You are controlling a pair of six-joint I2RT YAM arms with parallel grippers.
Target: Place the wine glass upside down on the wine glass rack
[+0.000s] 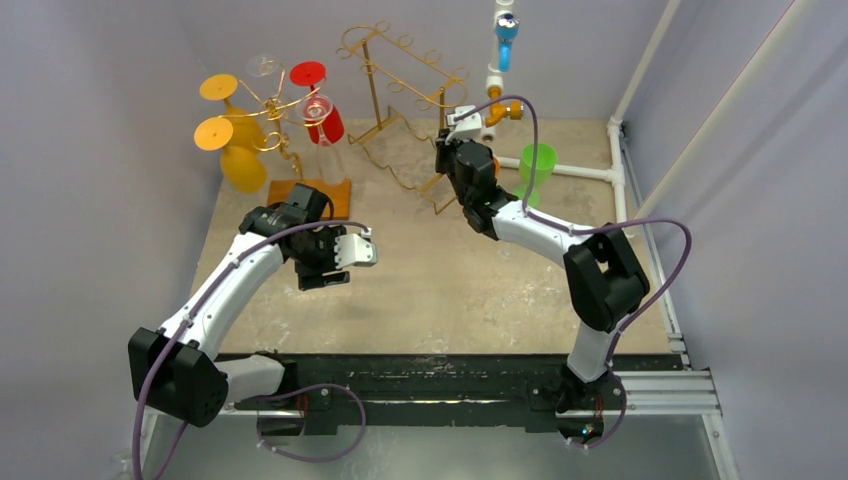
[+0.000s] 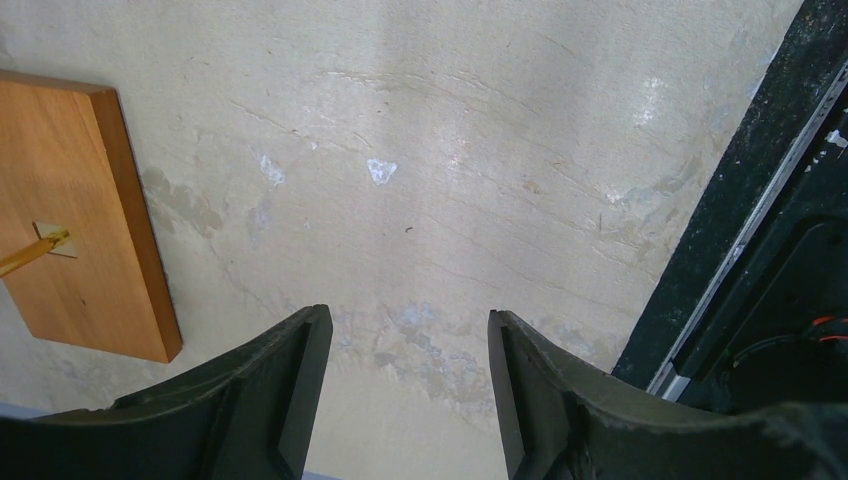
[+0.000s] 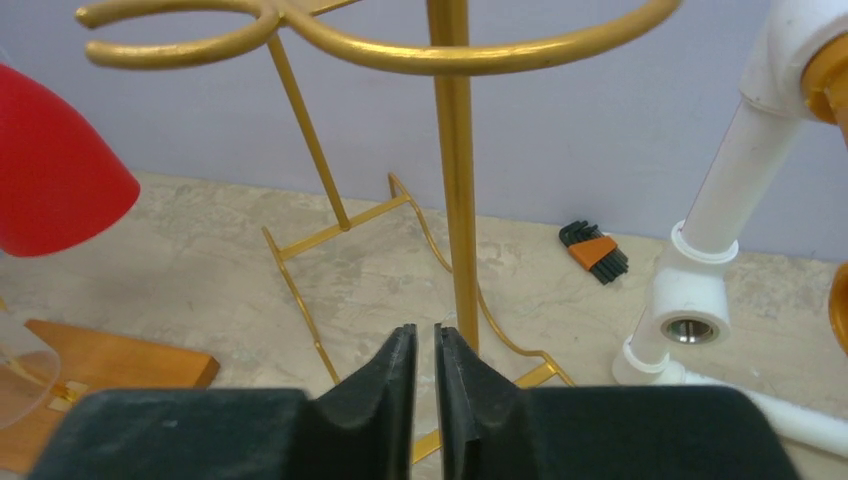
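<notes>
A gold wire rack (image 1: pixel 405 70) with open loops stands at the back of the table; its near loop and post fill much of the right wrist view. My right gripper is just in front of that post, below the loop, its fingertips a narrow gap apart and nothing between them. Behind the right arm, an orange glass (image 1: pixel 496 165) shows only in part. A green wine glass (image 1: pixel 538 162) stands upright to its right. My left gripper hangs open and empty over bare table.
The round stand with a wooden base (image 1: pixel 340 193) holds yellow, clear and red (image 1: pixel 328 122) glasses upside down at the left. White pipes with a blue-handled tap (image 1: pixel 507 30) rise close by the right gripper. The front middle of the table is clear.
</notes>
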